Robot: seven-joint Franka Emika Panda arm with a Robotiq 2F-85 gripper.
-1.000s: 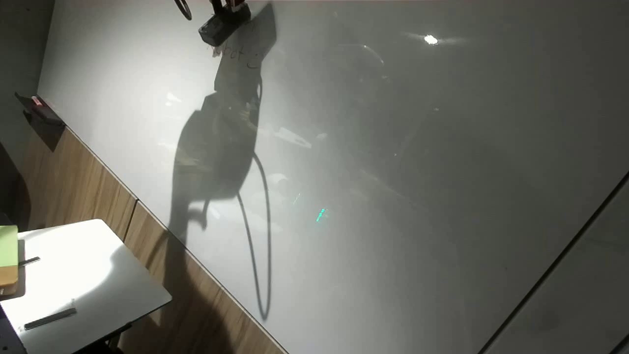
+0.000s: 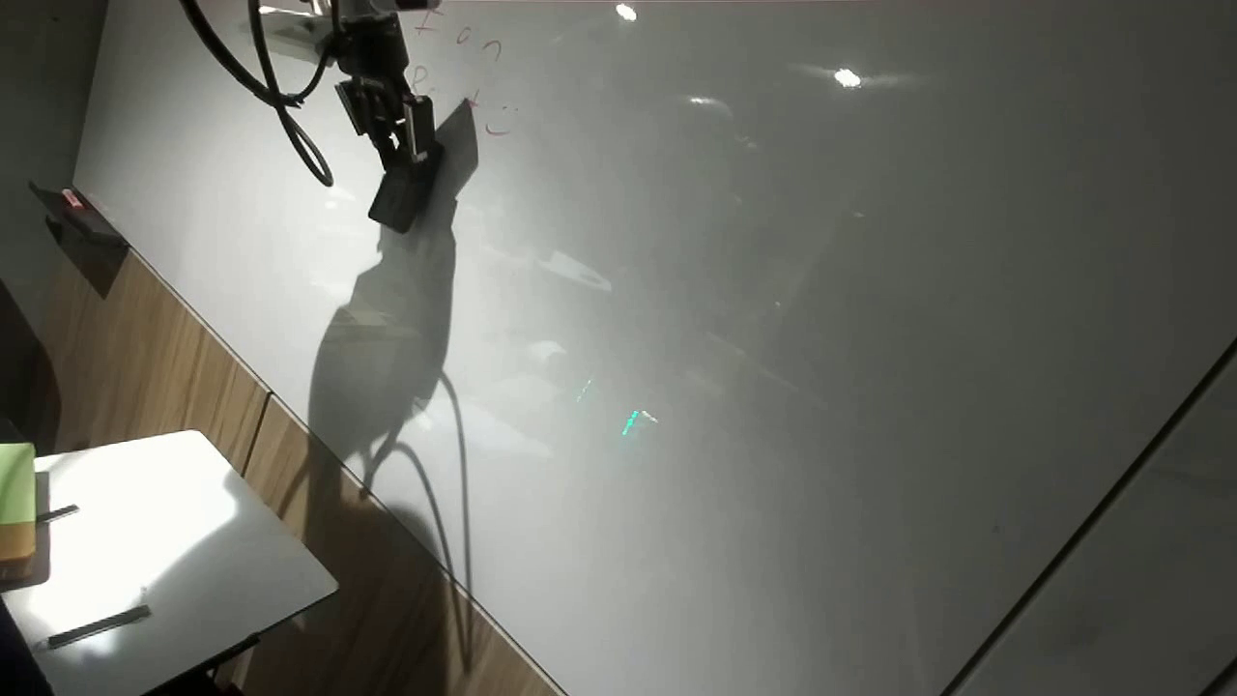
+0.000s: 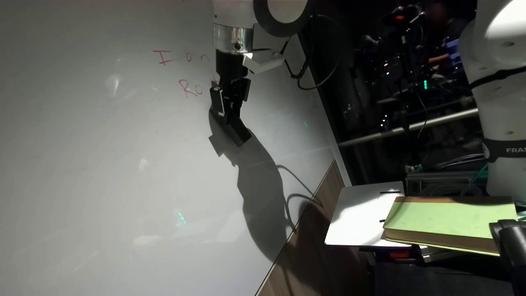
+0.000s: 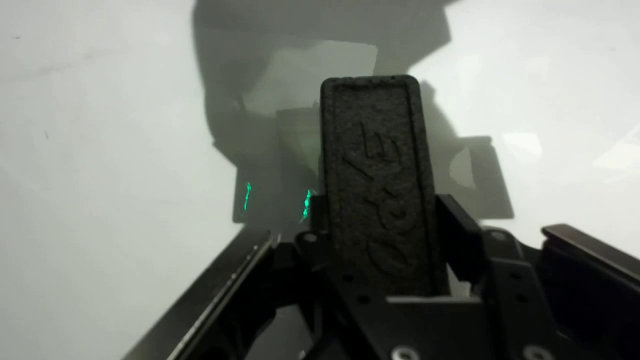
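Observation:
A black felt eraser [image 4: 378, 162] with raised marks on its back is clamped between my gripper's fingers, and my gripper is shut on it. In exterior view 1 the eraser [image 2: 406, 191] hangs at the tip of my gripper [image 2: 402, 151], close to the whiteboard [image 2: 742, 499]. Whether it touches the board I cannot tell. Red handwriting [image 2: 481, 52] shows to the right of the gripper in that view. From exterior view 2, the red letters [image 3: 187, 88] lie left of my gripper [image 3: 230, 112], partly hidden by it, with the eraser [image 3: 239, 133] below.
A small white table [image 2: 174, 557] with dark pens stands below the board, a thick green book [image 3: 446, 217] on it. A dark tray [image 2: 79, 215] sits at the board's left edge. Green light spots [image 2: 632, 423] show on the board, which is otherwise largely clear.
The arm has come further into view. The eraser is lower and slightly further left in exterior view 1 than about a second ago, and more of the red writing now shows. The arm's shadow shifted left.

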